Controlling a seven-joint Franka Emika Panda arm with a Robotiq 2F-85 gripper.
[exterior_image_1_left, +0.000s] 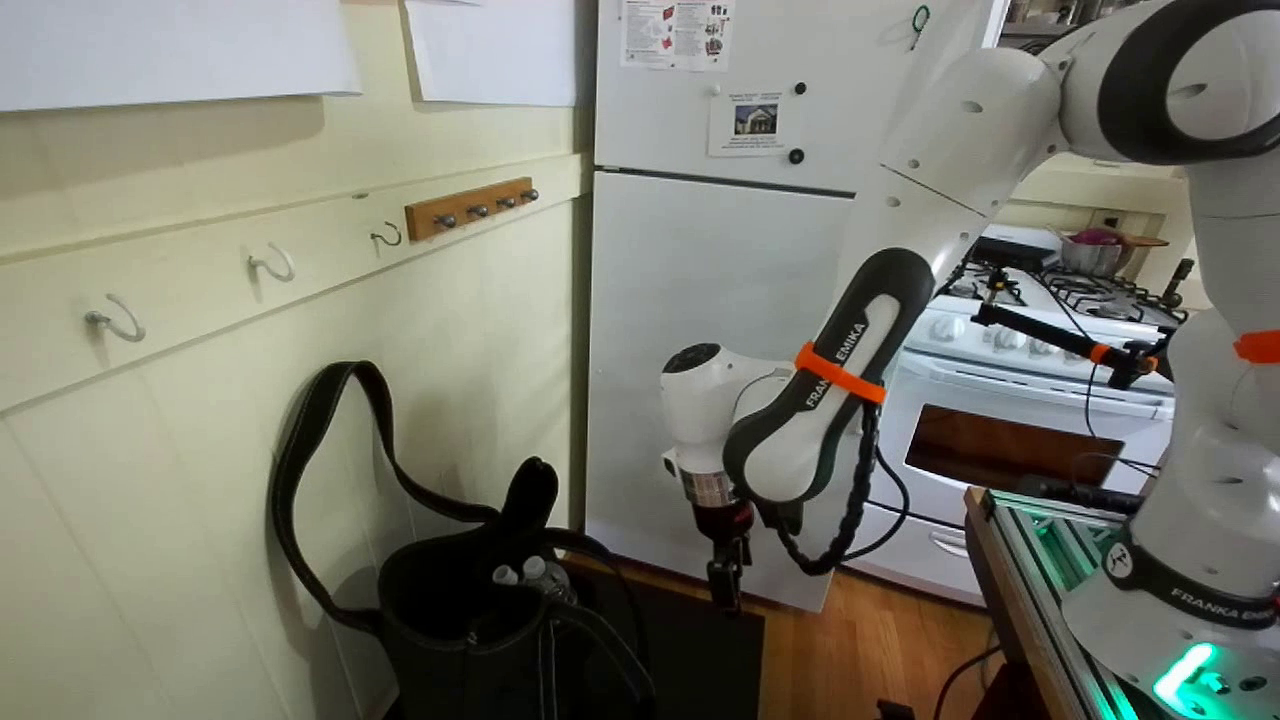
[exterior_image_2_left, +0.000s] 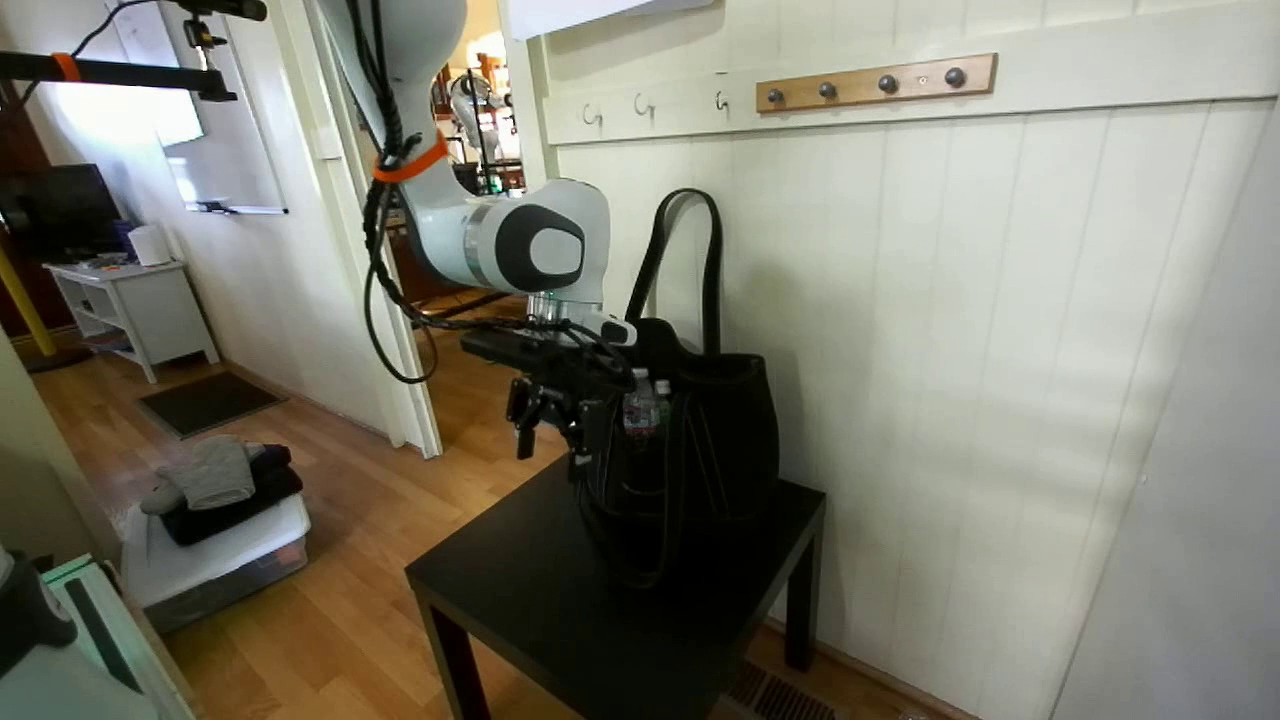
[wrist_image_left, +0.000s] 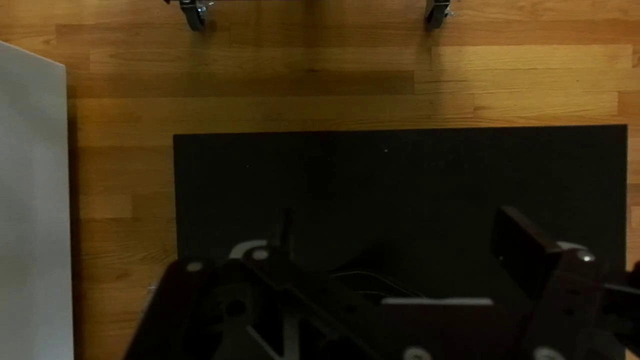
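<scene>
A black tote bag (exterior_image_1_left: 462, 612) stands upright on a black table (exterior_image_2_left: 528, 576) against the wall, one strap (exterior_image_2_left: 715, 258) raised and the other hanging down its front. Bottle tops (exterior_image_1_left: 535, 569) poke out of its opening. My gripper (exterior_image_1_left: 727, 588) is to the right of the bag in exterior view 1, pointing down above the table. In exterior view 2 it overlaps the bag's left side; contact cannot be told. In the wrist view the gripper is open, its fingers wide apart over the dark tabletop (wrist_image_left: 420, 180). Pale stitching, probably a bag strap's, shows faintly between them.
Metal hooks (exterior_image_1_left: 274, 263) and a wooden peg rack (exterior_image_1_left: 470, 209) are mounted on the wall above the bag. A white fridge (exterior_image_1_left: 708, 360) stands close behind the arm. The table's front part is bare.
</scene>
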